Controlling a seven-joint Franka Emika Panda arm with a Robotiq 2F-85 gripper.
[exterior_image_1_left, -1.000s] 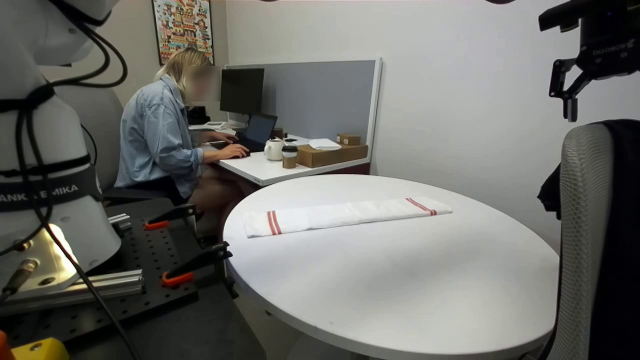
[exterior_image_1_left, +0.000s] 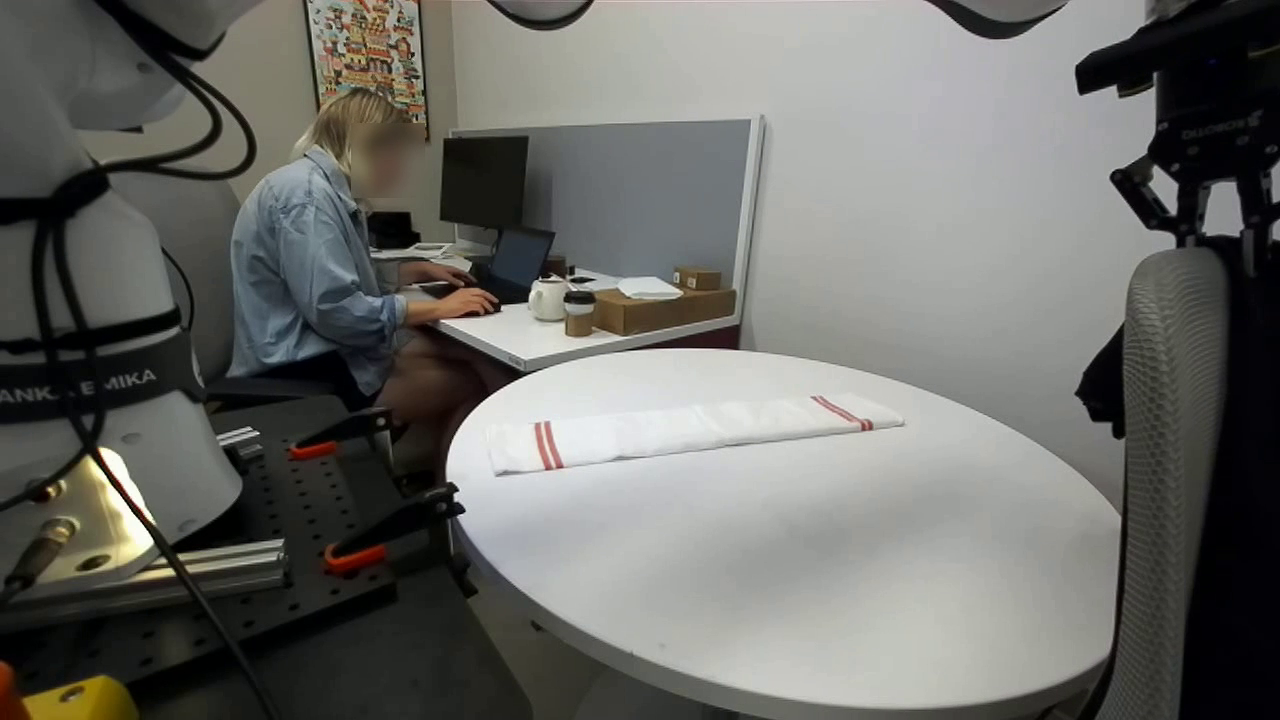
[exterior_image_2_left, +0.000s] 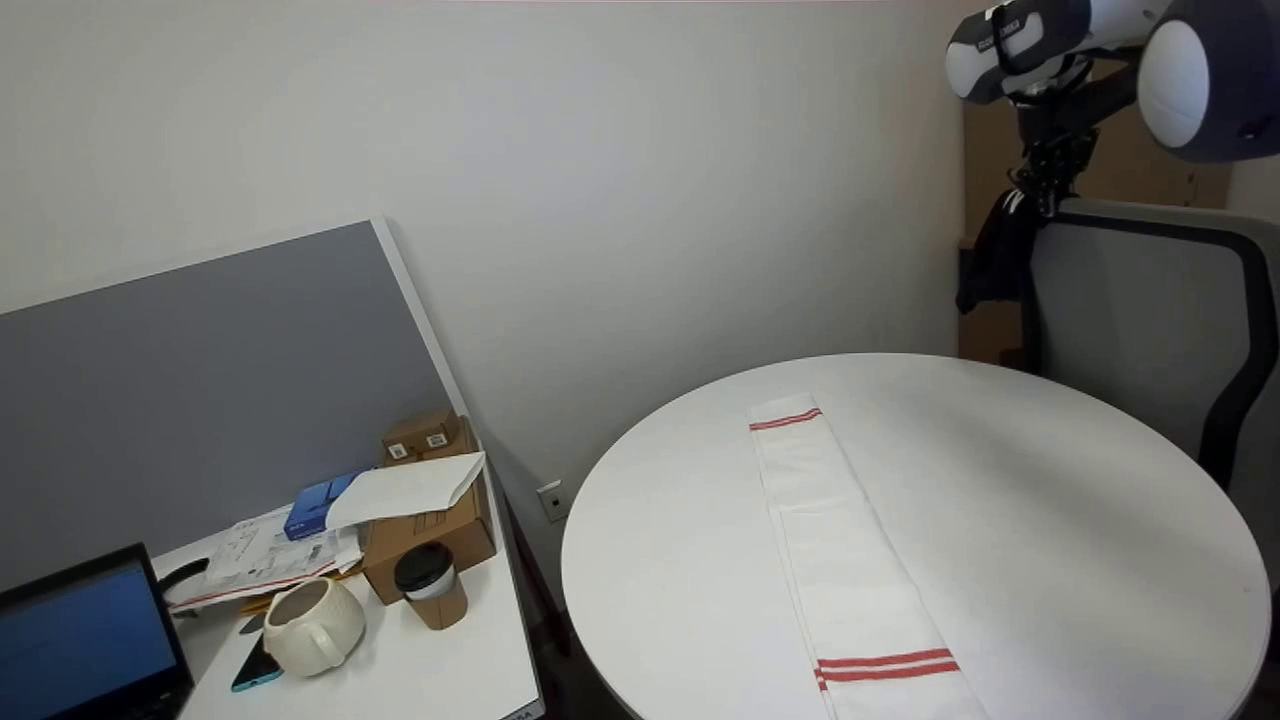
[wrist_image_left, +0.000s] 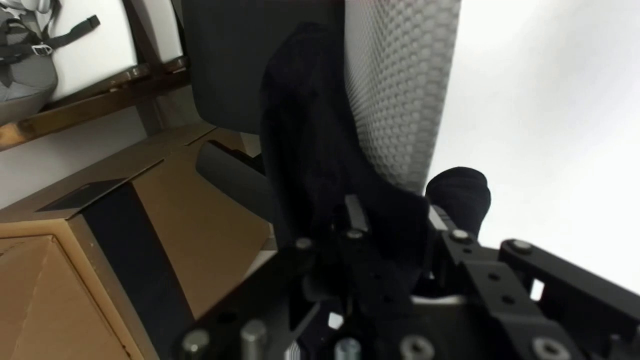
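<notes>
A black garment (wrist_image_left: 312, 120) is draped over the top of a grey mesh chair (wrist_image_left: 399, 90); its dark folds fill the middle of the wrist view. My gripper is shut on the garment at the chair's upper edge, with black cloth between its fingers. Whether the chair's rim is also caught between them cannot be told. In exterior view 1, the gripper (exterior_image_1_left: 1220, 240) points down onto the chair top at the right edge, and the garment (exterior_image_1_left: 1242, 480) hangs behind the mesh. From exterior view 2, a black sleeve-like part (exterior_image_2_left: 998, 258) dangles beside the chair.
The round white table (exterior_image_1_left: 780, 564) stands beside the chair, with a folded white towel with red stripes (exterior_image_1_left: 708, 426) on it. A person (exterior_image_1_left: 318, 252) sits at the desk at the back left. Cardboard boxes (wrist_image_left: 198, 234) stand on the chair's other side. Most of the tabletop is clear.
My gripper has come down onto the top of the chair. Its fingers, spread apart above the chair before, are now closed on the black cloth.
</notes>
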